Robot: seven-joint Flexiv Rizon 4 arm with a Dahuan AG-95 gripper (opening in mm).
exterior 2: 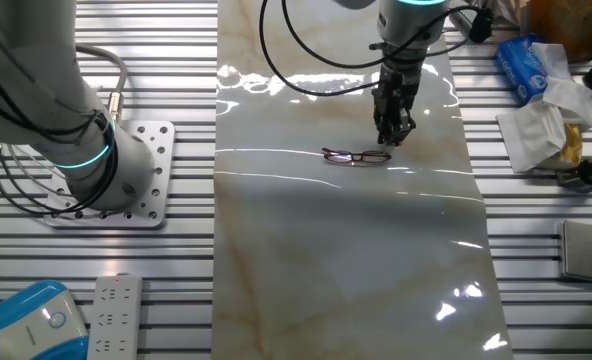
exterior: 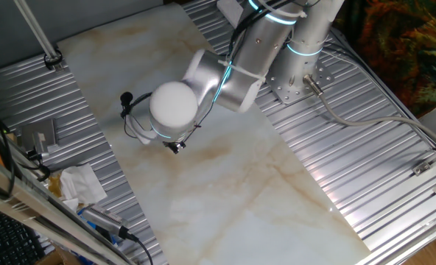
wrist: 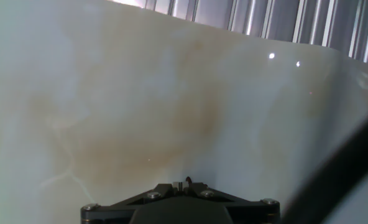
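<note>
A pair of dark reddish-brown glasses (exterior 2: 356, 157) shows at the fingertips of my gripper (exterior 2: 391, 145) in exterior view 2, low over the marble-patterned board (exterior 2: 316, 270). In the wrist view my gripper has its fingers brought together, and a small brown tip pokes up beside them. The gripper looks shut on the glasses, though the contact itself is hidden. Exterior view 1 has the gripper (exterior: 177, 148) under the white wrist cap, with most of the glasses hidden behind the arm. Whether the glasses touch the board cannot be told.
Ridged metal decking surrounds the board. Tissues (exterior 2: 528, 135), a blue packet (exterior 2: 522, 68) and a metal box (exterior 2: 588, 250) lie beyond one side. A power strip (exterior 2: 114, 318) lies near the arm's base. The rest of the board is clear.
</note>
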